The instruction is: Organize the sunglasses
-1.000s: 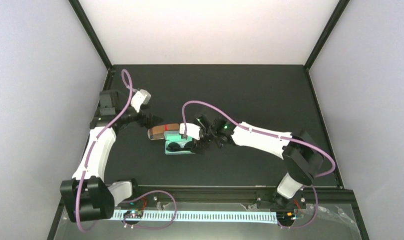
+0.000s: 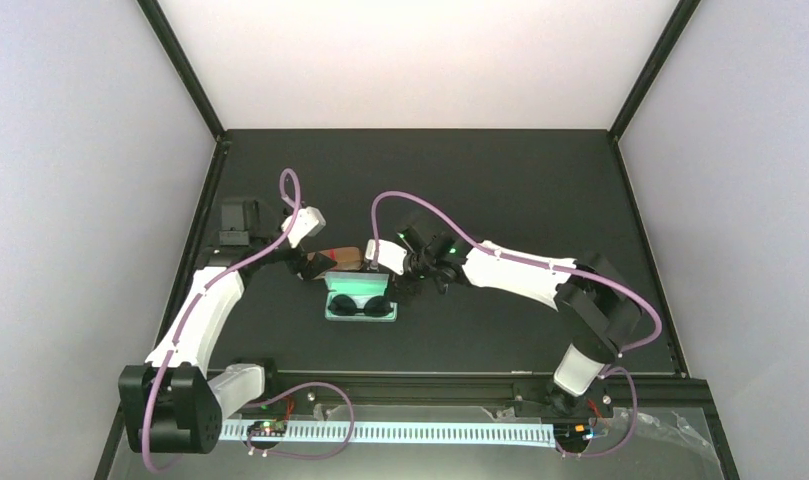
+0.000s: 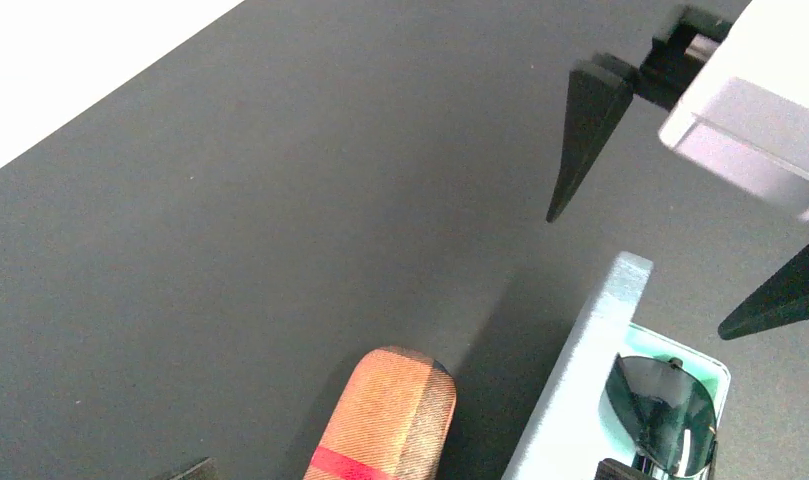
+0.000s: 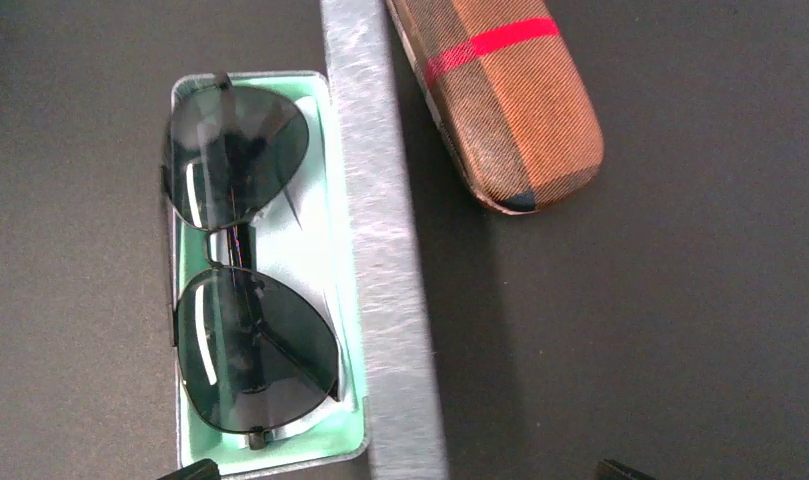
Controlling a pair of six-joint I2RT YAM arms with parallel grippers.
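Note:
The open mint case [image 2: 356,283] holds dark folded sunglasses [image 4: 255,355] in its tray, with its grey lid edge [image 4: 380,300] standing along the back side. Beside the lid lies a brown plaid case with a red stripe [image 3: 385,410]. My left gripper [image 2: 318,268] hangs open just left of the mint case, over the plaid case. My right gripper stands open above the right end of the mint case, nothing between its fingers in the left wrist view.
The black table [image 2: 440,170] is clear behind and in front of the cases. Both arms reach in from the near edge, their grippers close together near the middle. White walls stand on three sides.
Over the last second my left gripper moved right and toward the front. My right gripper shifted slightly, and the mint case shows more open, with the sunglasses clearer than a second ago.

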